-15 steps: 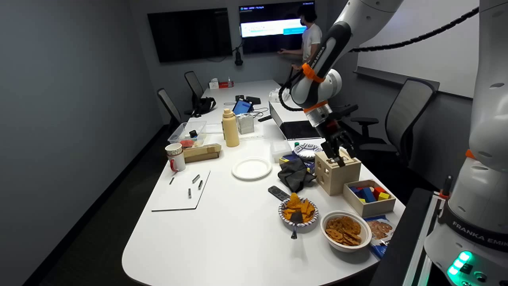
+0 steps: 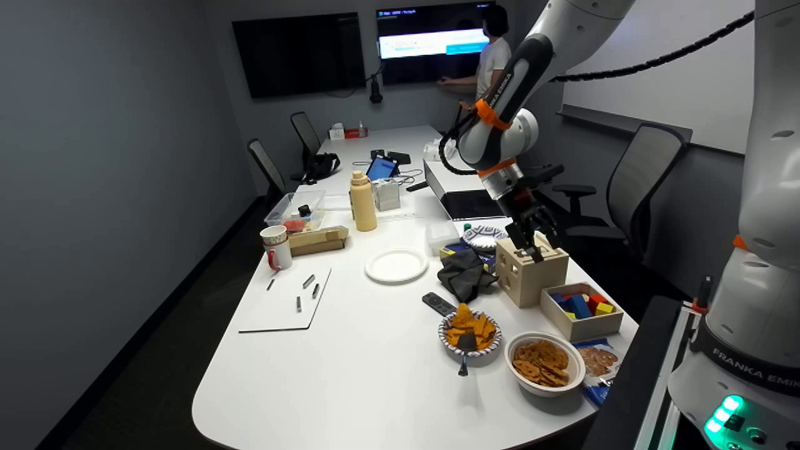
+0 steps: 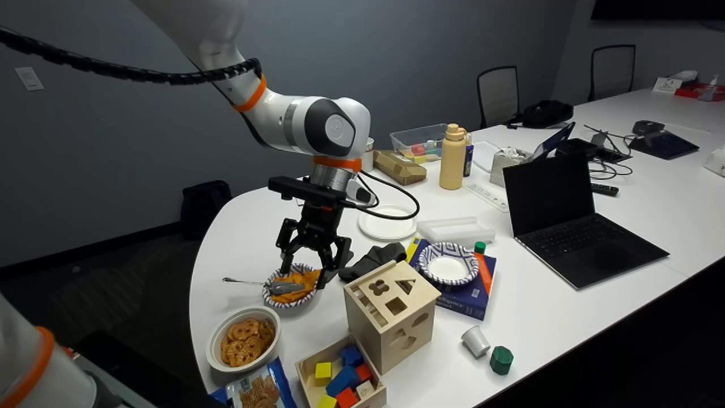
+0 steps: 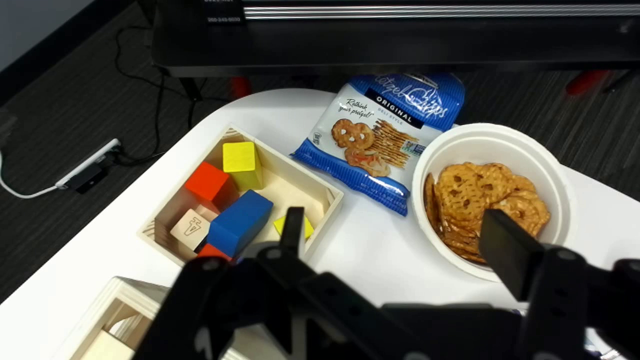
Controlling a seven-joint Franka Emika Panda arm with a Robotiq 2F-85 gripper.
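My gripper is open, its two fingers wide apart and nothing between them. In exterior view 2 the gripper (image 3: 306,268) hangs in the air, with the patterned bowl of orange chips (image 3: 290,299) behind it. A wooden shape-sorter box (image 3: 392,313) stands to its right. The wrist view shows a white bowl of pretzel crisps (image 4: 480,204), partly covered by one finger. Left of it are a blue pretzel bag (image 4: 378,138) and a wooden tray (image 4: 300,174) of coloured blocks, among them a blue block (image 4: 240,222).
A dark cloth (image 2: 466,276), a remote (image 2: 439,304) and a white plate (image 2: 395,266) lie near the middle. On a blue book (image 3: 465,299) rests a patterned paper bowl (image 3: 448,264). An open laptop (image 3: 571,224) stands farther back. The front left of the table is clear.
The arm and the objects on the table look the same as a second ago. Only the person by the screen has shifted slightly.
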